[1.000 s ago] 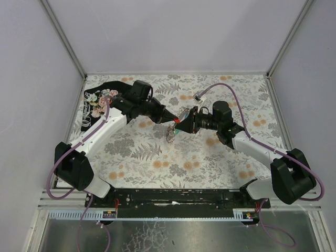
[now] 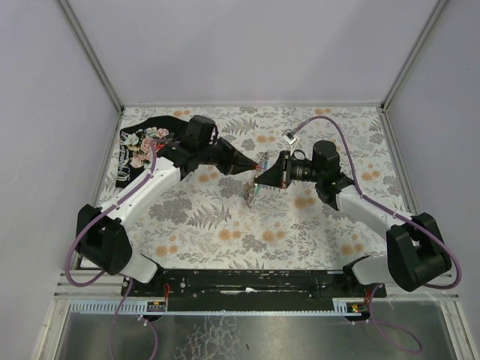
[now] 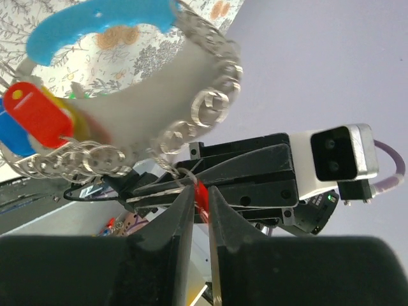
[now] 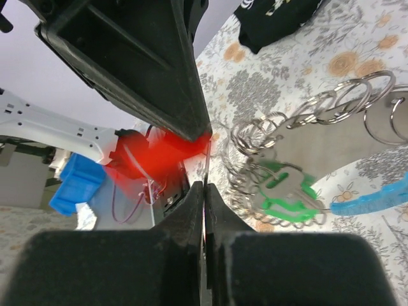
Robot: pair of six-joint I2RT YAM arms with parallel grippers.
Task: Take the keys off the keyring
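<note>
The keyring bunch (image 3: 210, 95) hangs between the grippers near the table's middle, with silver rings, a grey metal plate and coloured tags: red (image 3: 39, 111), blue (image 3: 95, 25) and green (image 4: 284, 201). My left gripper (image 2: 255, 168) holds its fingertips by a red piece (image 3: 201, 201); its opening is hard to judge. My right gripper (image 2: 270, 178) meets it from the right and is shut, with a thin metal strand at its tips in the right wrist view. The red piece in that view is blurred.
A black floral cloth (image 2: 139, 150) lies at the table's back left. The patterned table (image 2: 210, 232) is otherwise mostly clear around the grippers.
Both grippers have shifted slightly to the right in the top view, the right arm more so. The hanging bunch has swung.
</note>
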